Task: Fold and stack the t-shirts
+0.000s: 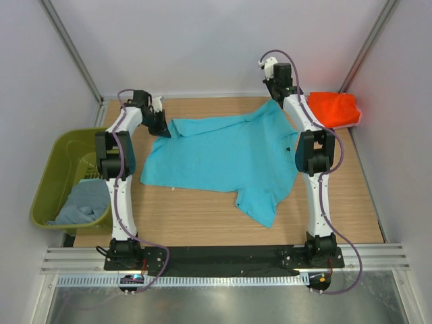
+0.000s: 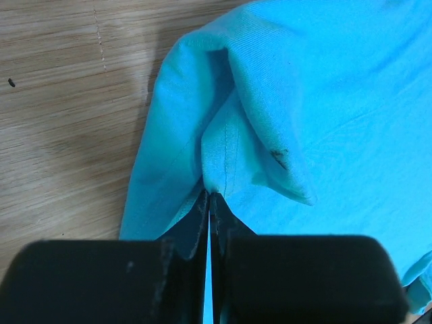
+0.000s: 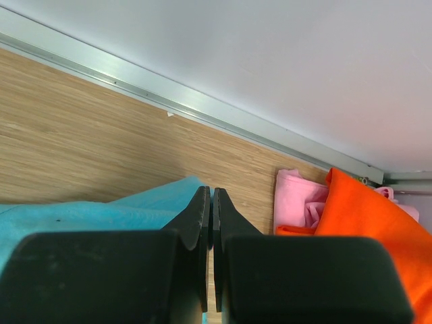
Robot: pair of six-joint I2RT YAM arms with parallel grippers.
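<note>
A turquoise t-shirt [image 1: 223, 155] lies spread on the wooden table, its upper edge partly folded over in bunched creases. At its upper left corner my left gripper [image 1: 162, 129] is shut; in the left wrist view its tips [image 2: 213, 197] touch a small fold, and whether any cloth is between them is unclear. My right gripper [image 1: 271, 92] is shut on the shirt's upper right part, where the cloth rises to its fingertips [image 3: 212, 194] in the right wrist view.
A green bin [image 1: 47, 182] with grey cloth stands at the left. An orange folded garment [image 1: 334, 106] lies at the back right on pink cloth [image 3: 291, 196]. Bare table shows at the front and right edge; walls border the back and sides.
</note>
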